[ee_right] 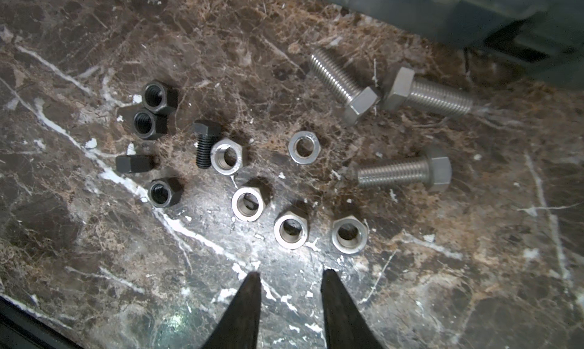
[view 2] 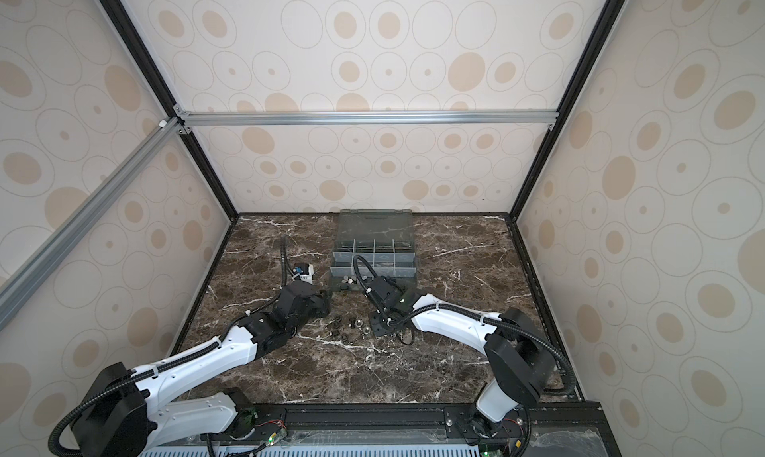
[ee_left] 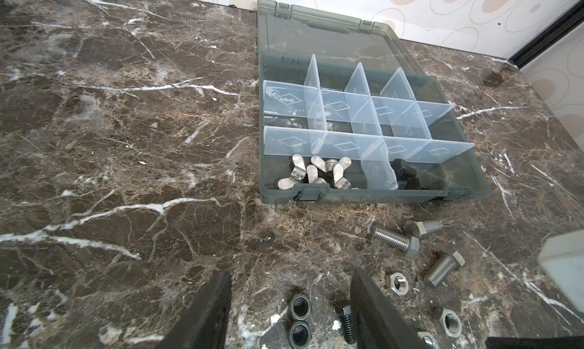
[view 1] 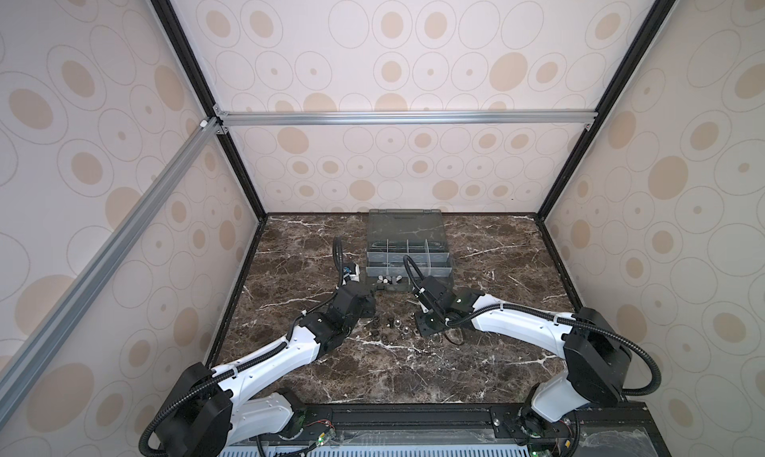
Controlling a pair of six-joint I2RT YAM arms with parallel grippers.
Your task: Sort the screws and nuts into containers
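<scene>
In the right wrist view loose hardware lies on the marble top: steel bolts [ee_right: 396, 173], bright nuts [ee_right: 247, 204], black nuts [ee_right: 159, 193] and a black bolt [ee_right: 203, 148]. An open divided organizer [ee_left: 377, 193] stands behind them; wing nuts [ee_left: 298, 169] fill its front-left compartment, dark pieces [ee_left: 402, 168] the front-right. My left gripper is open above the table, short of the dark nuts and bolt in that view. My right gripper is open over the pile, nothing between its fingers, just short of the bright nuts.
Marble table [ee_left: 121, 166] is clear left of the organizer. Patterned walls and metal frame rails surround the workspace. Both grippers work close together at the middle, in front of the organizer.
</scene>
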